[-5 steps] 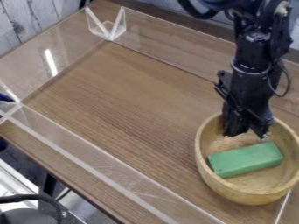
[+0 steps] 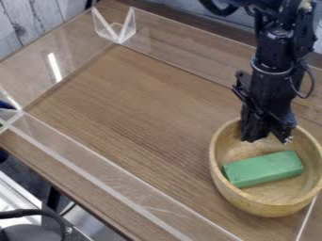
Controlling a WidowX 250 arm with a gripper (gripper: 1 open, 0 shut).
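Observation:
My gripper (image 2: pixel 265 126) hangs at the right side, just over the back rim of a round wooden bowl (image 2: pixel 236 200), fingers pointing down. Its tips are dark and hard to make out; they look shut, with nothing visible between them. A green rectangular block (image 2: pixel 263 168) lies inside the bowl, in front of the gripper and apart from it.
The wooden table (image 2: pixel 120 118) is mostly bare to the left of the bowl, with raised clear plastic borders along its edges. A clear plastic corner piece (image 2: pixel 116 28) sits at the far left back. Dark cables lie off the near left edge.
The gripper has shifted only very slightly around the bowl's back rim. The bowl and green block look essentially the same.

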